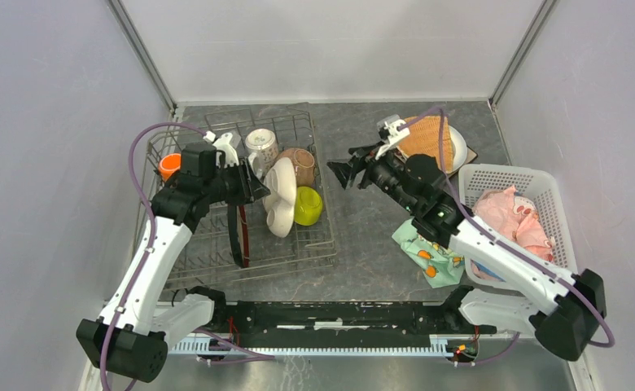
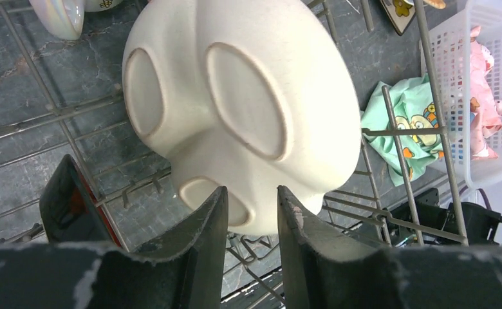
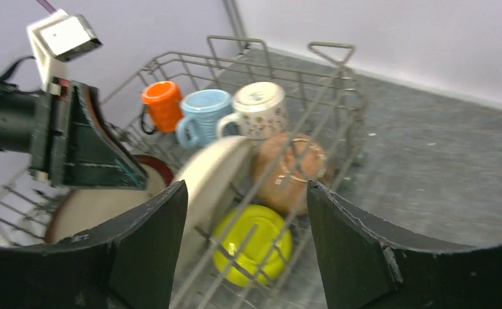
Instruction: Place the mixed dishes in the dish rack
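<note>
In the dish rack [image 1: 208, 265] stand a white divided plate [image 1: 280, 208], a dark red-rimmed plate [image 1: 238, 236], a yellow bowl [image 1: 308, 208], a brown bowl [image 3: 284, 187] and several mugs. My left gripper is over the white plate, its fingers close together; the left wrist view shows the plate's underside behind them, and what is between them is unclear. My right gripper hangs open right of the rack, facing it, with nothing visible between its fingers.
At back right a white plate [image 1: 457, 145] lies under an orange cloth [image 1: 418, 134]. A white basket [image 1: 554, 204] with pink cloth is at the right, a green cloth [image 1: 424, 261] near the front. Grey floor beside the rack is clear.
</note>
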